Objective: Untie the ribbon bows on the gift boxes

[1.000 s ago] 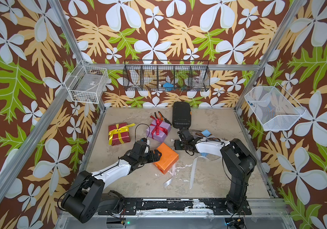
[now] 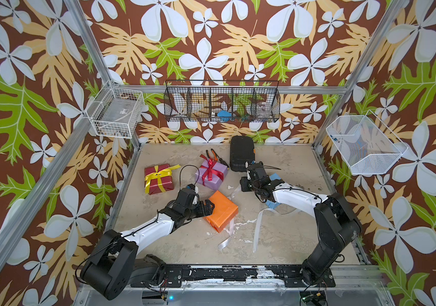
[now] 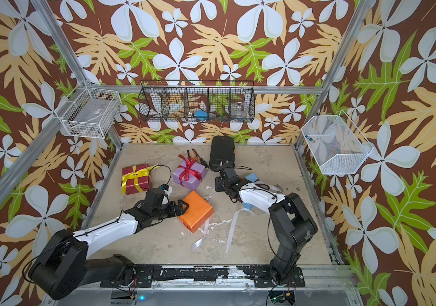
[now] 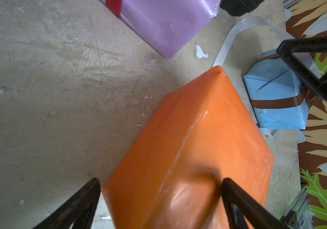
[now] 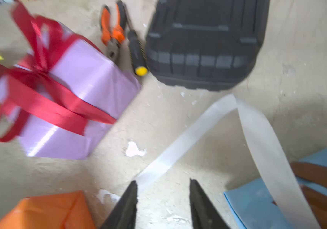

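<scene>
The orange box (image 2: 221,211) has no ribbon on its visible faces. Over it my left gripper stands open, a finger on either side of its near corner in the left wrist view. A loose white ribbon (image 5: 186,141) runs from beside my right gripper's left finger and across the blue box (image 5: 247,202), which wears a brown ribbon. My right gripper is part open over bare table, nothing visible between its fingers. Red ribbon (image 5: 52,95) is tied in a bow on the purple box (image 5: 88,64); yellow ribbon (image 2: 157,176) is tied round the maroon box (image 2: 151,189).
At the back lies a black case (image 2: 241,153), beside orange-handled pliers (image 5: 111,30) and a screwdriver (image 5: 135,53). More white ribbon (image 2: 257,229) trails across the front of the table. Wire baskets hang on the walls. The front table area is otherwise open.
My right gripper has shifted to the right, away from the purple box, and its arm has swung right. The left arm and the boxes have stayed put.
</scene>
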